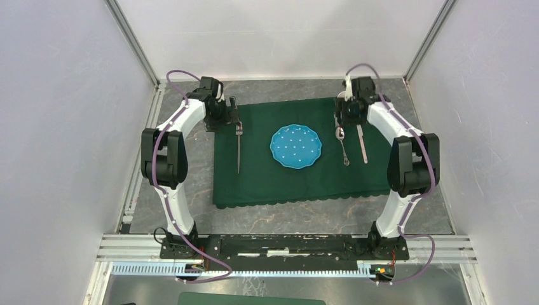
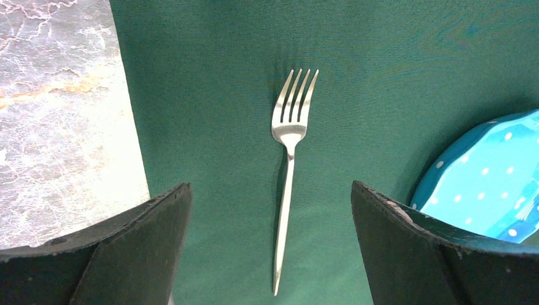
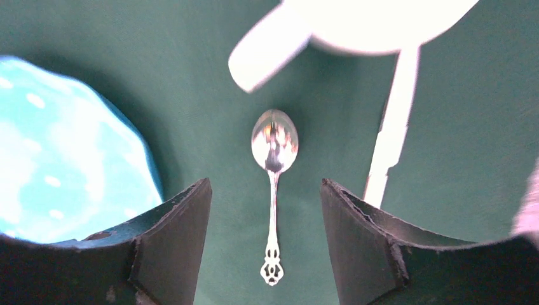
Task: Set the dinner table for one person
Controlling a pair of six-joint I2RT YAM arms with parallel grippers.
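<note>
A blue plate (image 1: pixel 295 146) with white dots lies mid-mat on the dark green placemat (image 1: pixel 273 187). To its left rests the fork (image 2: pixel 289 135), tines toward the far side; my left gripper hovers over it, open and empty. Right of the plate lies the spoon (image 3: pixel 273 149), bowl at the far end. Beside it is the knife (image 3: pixel 389 141), its far end covered by the white mug (image 3: pixel 375 19) in the right wrist view. Above the spoon, my right gripper has its fingers apart and nothing between them; in the top view its arm mostly hides the mug.
Grey marbled tabletop (image 1: pixel 270 220) borders the mat. White walls stand close at both sides and the back. The mat's front middle is clear. A strip of green (image 1: pixel 251 298) shows at the bottom edge of the top view.
</note>
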